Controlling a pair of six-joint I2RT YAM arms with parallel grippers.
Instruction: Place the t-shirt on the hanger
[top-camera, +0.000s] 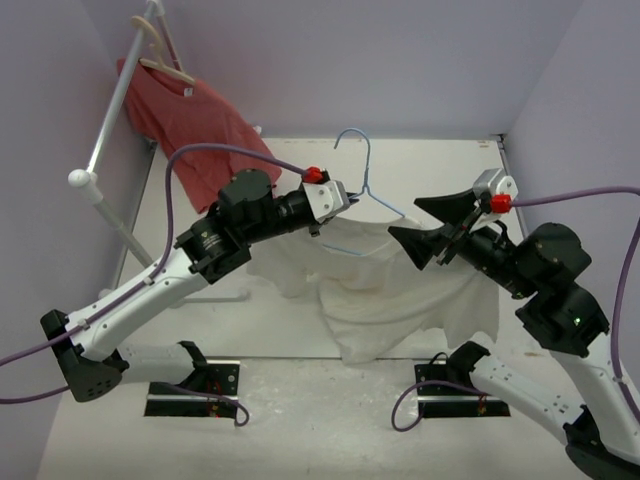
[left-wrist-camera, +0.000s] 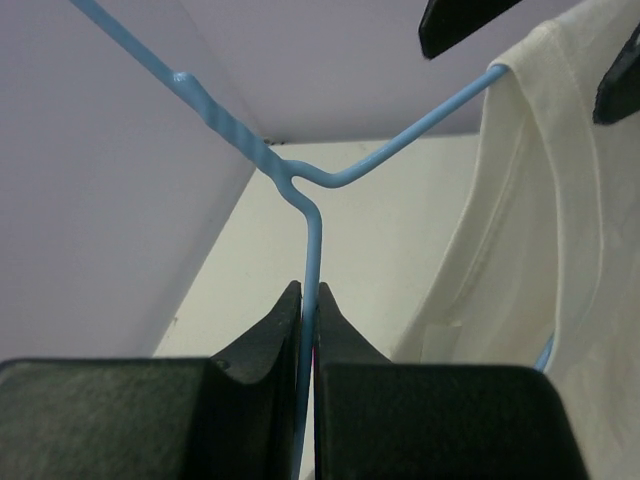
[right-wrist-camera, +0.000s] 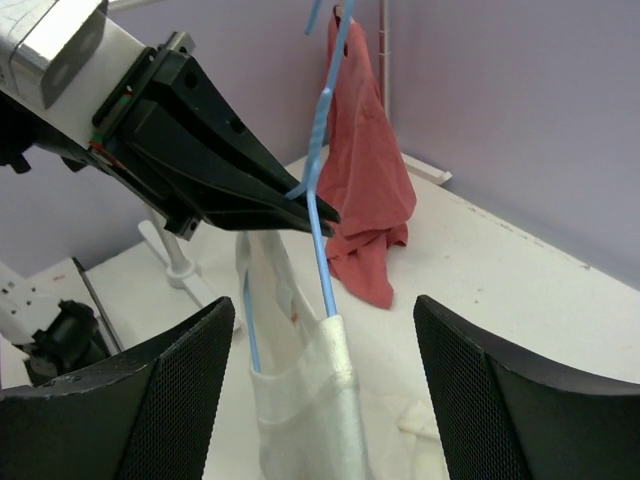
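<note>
The blue hanger (top-camera: 367, 165) is held up in the middle, its hook upward. My left gripper is shut on one arm of it, just below the twisted neck. The white t-shirt (top-camera: 375, 300) drapes below; the hanger's other shoulder runs into its cloth (right-wrist-camera: 305, 390), seen from the right wrist view. My right gripper (top-camera: 410, 230) stands open near that shoulder. In the right wrist view the hanger and shirt edge show between and beyond its spread fingers, apart from them. How far the hanger's left end sits within the shirt is hidden behind my left gripper.
A white rack (top-camera: 115, 110) stands at the left with a red shirt (top-camera: 195, 120) on a wooden hanger. Grey walls enclose the sides and back. The white table (top-camera: 430, 160) is bare behind the t-shirt.
</note>
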